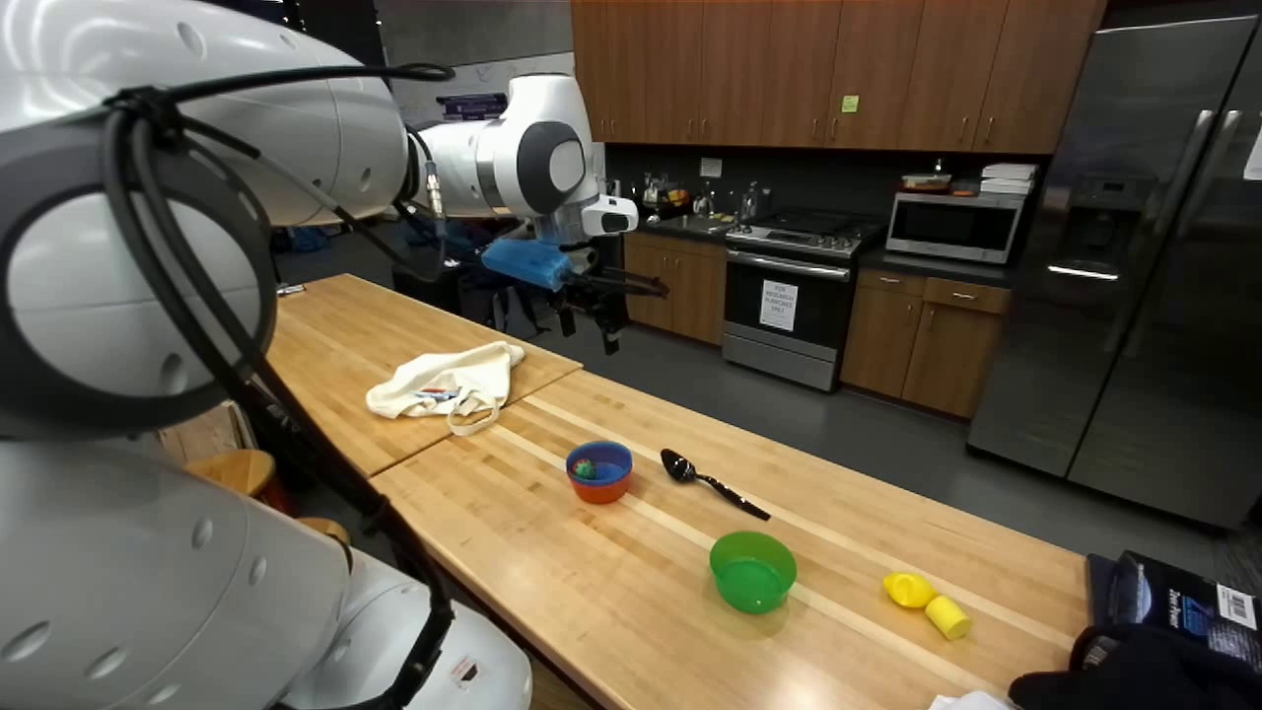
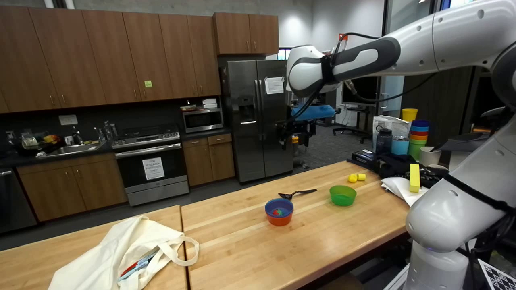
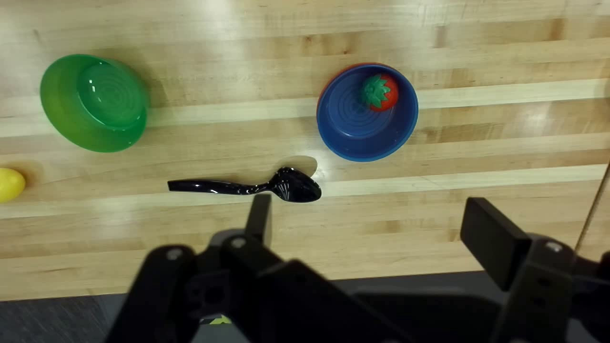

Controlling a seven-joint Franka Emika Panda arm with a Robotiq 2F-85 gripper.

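High over the table's far edge hangs my gripper (image 1: 589,337), open, its fingers well apart and nothing between them. In the wrist view, one finger (image 3: 260,220) stands beside the spoon from above and the other finger (image 3: 492,240) is far to the right. A black spoon (image 3: 294,186) lies flat on the table. The blue bowl (image 3: 354,134) sits nested in a red-orange bowl (image 2: 279,220), with a toy strawberry (image 3: 389,94) inside. Apart from these stands an empty green bowl (image 1: 753,580). Near it lie a yellow lemon (image 1: 907,590) and a yellow cylinder (image 1: 947,616).
A cream cloth bag (image 2: 113,251) with packets at its mouth rests across the table's left part. Stacked cups (image 2: 418,137), a bottle (image 2: 384,141) and dark cloth crowd the far right end. Bare wood surrounds the bowls.
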